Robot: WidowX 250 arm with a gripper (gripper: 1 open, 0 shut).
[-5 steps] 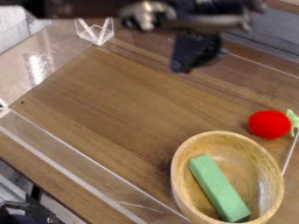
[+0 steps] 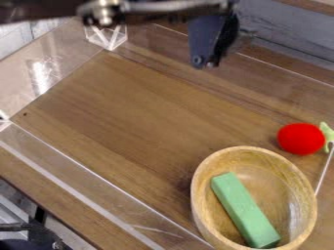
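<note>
My gripper (image 2: 206, 49) hangs blurred at the top centre of the camera view, dark, over the back of the wooden table, with nothing visible in it; its fingers are too indistinct to judge. At the lower right a wooden bowl (image 2: 212, 203) holds a pale green block (image 2: 245, 209). A red round object (image 2: 299, 139) lies just behind the bowl on the right, beside a light green piece with a thin white stick.
The middle and left of the table (image 2: 131, 117) are clear. Clear plastic edging runs along the left and front edges. A clear angular object (image 2: 107, 35) stands at the back left, partly behind the arm.
The blurred arm and gripper have shifted upward in the view since about a second ago, uncovering more of the back of the table. The bowl, block and red object are unmoved.
</note>
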